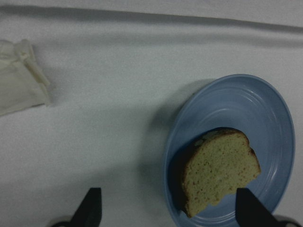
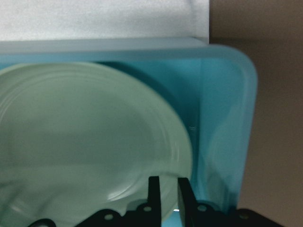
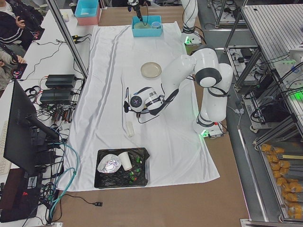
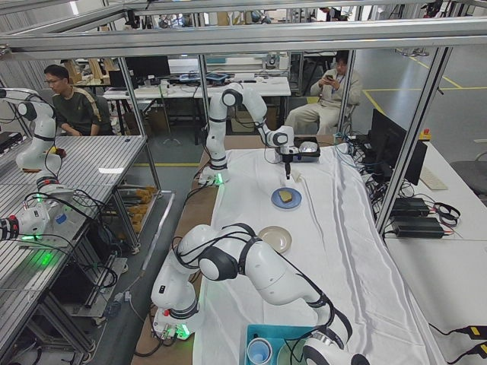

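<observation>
A slice of bread (image 1: 220,170) lies on a blue plate (image 4: 286,204), seen below my left gripper, which is open with nothing between its fingertips. A folded pale cloth or packet (image 1: 19,80) lies apart from the plate. My right gripper is over a blue bin (image 2: 222,118) holding a pale green plate (image 2: 90,132); its two fingertips are a short way apart, with nothing visible between them.
A beige plate (image 3: 151,69) lies mid-table. A black tray (image 3: 99,179) with a foil-lined bowl, a white cylinder and small items stands at the near end. Much of the white cloth is clear.
</observation>
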